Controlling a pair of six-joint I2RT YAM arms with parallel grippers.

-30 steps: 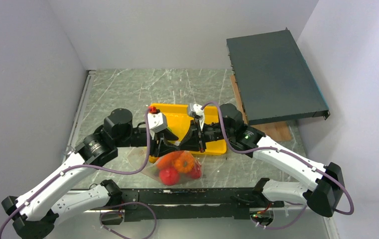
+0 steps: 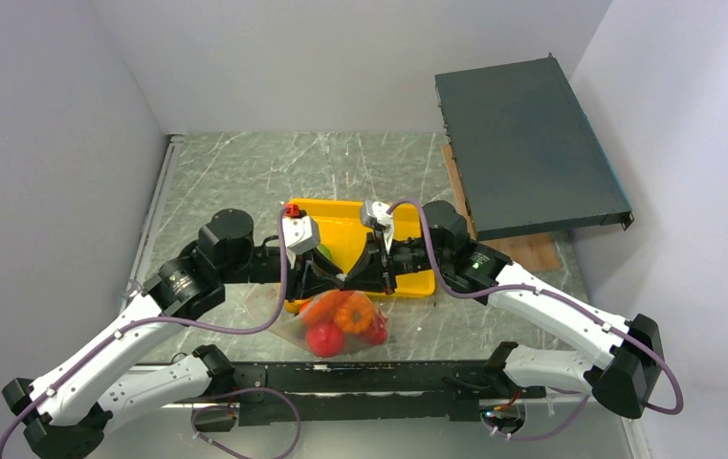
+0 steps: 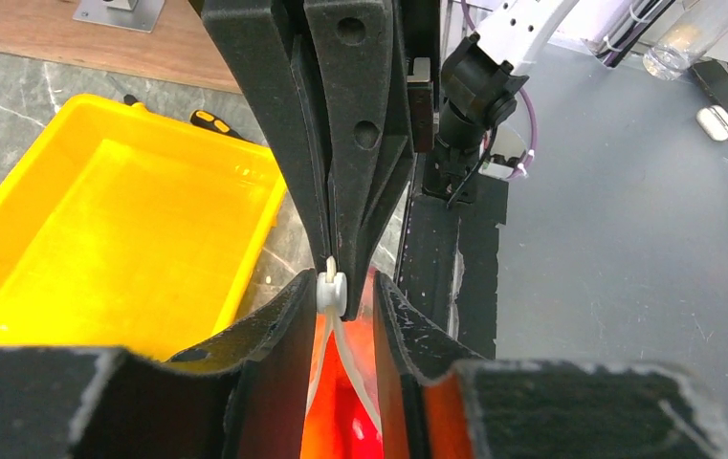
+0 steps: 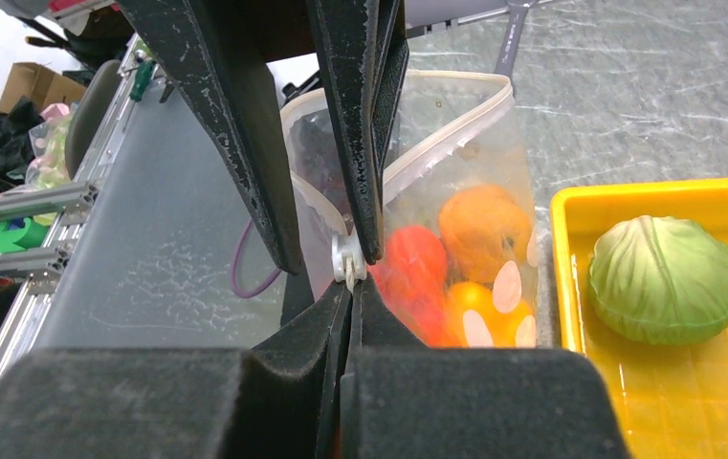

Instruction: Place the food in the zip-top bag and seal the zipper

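The clear zip bag stands upright with an orange pumpkin, a red tomato-like piece and other food inside. Its mouth gapes in the right wrist view. A white zipper slider sits at one end of the zip strip. My right gripper is shut on the strip's thin end, right beside that slider. Facing it, my left gripper is part open; in the right wrist view its fingers straddle the slider with a gap on one side. From above, the arms hide the bag's mouth.
Behind the bag lies a yellow tray with a green cabbage in it. A dark raised panel covers the back right. Bare marble counter shows at the back left.
The right arm and the bag look nearly still.
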